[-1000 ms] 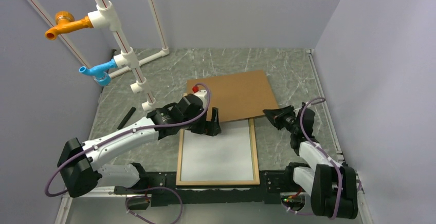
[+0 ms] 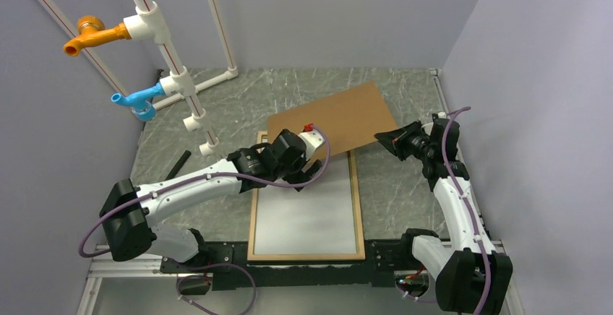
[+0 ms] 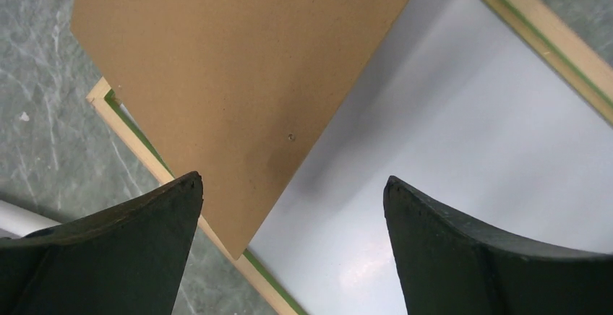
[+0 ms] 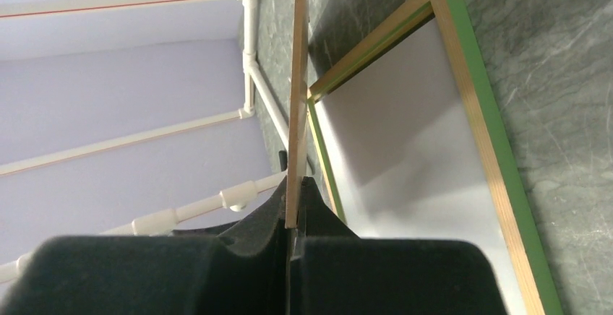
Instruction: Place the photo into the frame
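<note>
A thin brown board (image 2: 340, 116) slants across the far end of the wooden photo frame (image 2: 358, 217). My right gripper (image 2: 381, 139) is shut on its right corner; edge-on, the board (image 4: 298, 76) runs up from between those fingers, raised above the frame. The frame's inside shows a pale white sheet (image 3: 463, 134). In the left wrist view, one corner of the board (image 3: 238, 149) overlaps the frame's left rail (image 3: 264, 286). Above that area my left gripper stands open, nothing between its fingers. The left arm hides part of the board from the top.
White pipes with an orange tap (image 2: 94, 35) and a blue tap (image 2: 139, 100) rise at the left. A black bar (image 2: 178, 164) lies on the grey marbled table (image 2: 405, 199). Clear table surrounds the frame on the right.
The left gripper has moved right across the frame's far part. Still held by the right gripper, the board has shifted and turned slightly, its right side moving farther back.
</note>
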